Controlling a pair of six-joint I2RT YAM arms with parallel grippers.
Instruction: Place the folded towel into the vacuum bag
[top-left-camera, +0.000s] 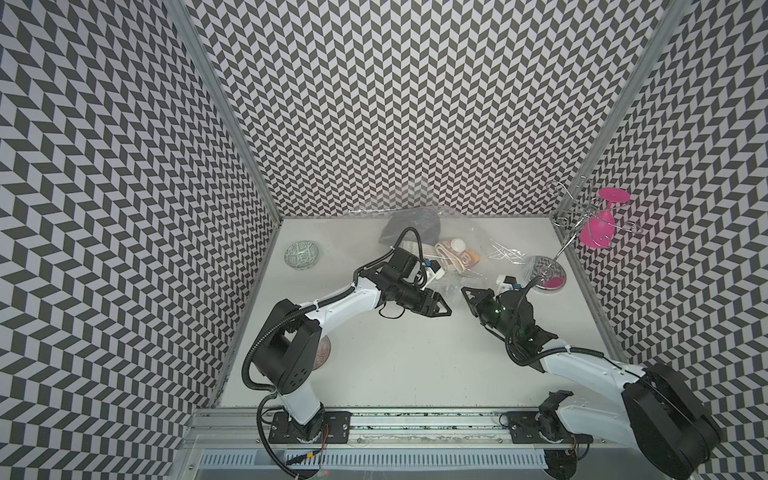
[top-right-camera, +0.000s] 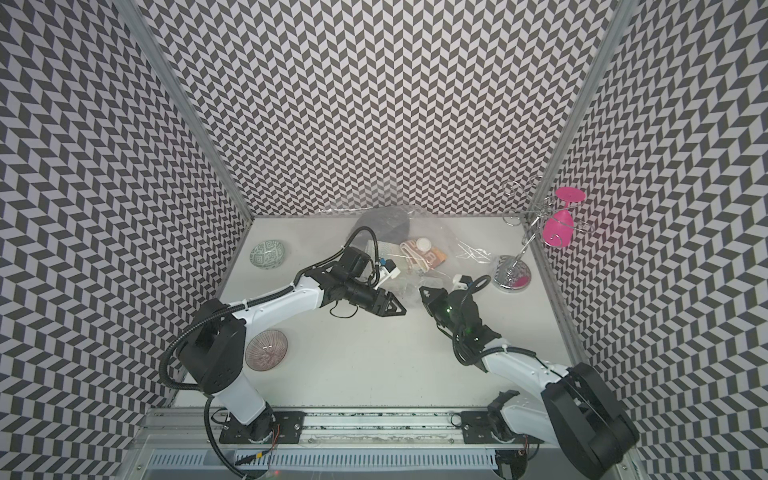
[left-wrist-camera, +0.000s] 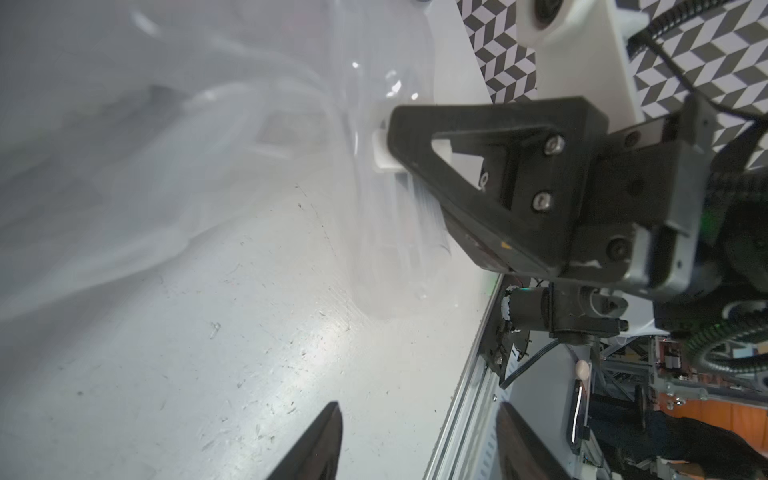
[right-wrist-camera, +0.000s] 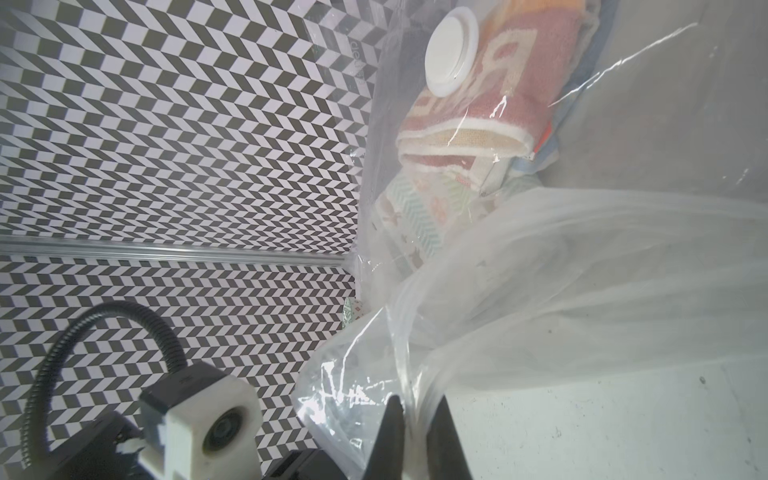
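A clear plastic bag (right-wrist-camera: 608, 288) spreads over the back middle of the table, with a white round valve (right-wrist-camera: 449, 52). Folded colourful towels (right-wrist-camera: 496, 96) show through the plastic in the right wrist view. My right gripper is shut on the bag's gathered edge. My left gripper is open, with nothing visible between its fingers, just in front of the bag and left of the right gripper (top-left-camera: 468, 293).
A pink glass on a chrome rack (top-left-camera: 600, 228) stands back right, a green dish (top-left-camera: 301, 254) back left, a pink dish (top-right-camera: 266, 349) left front. A dark item (top-left-camera: 408, 224) lies at the back. The front middle is clear.
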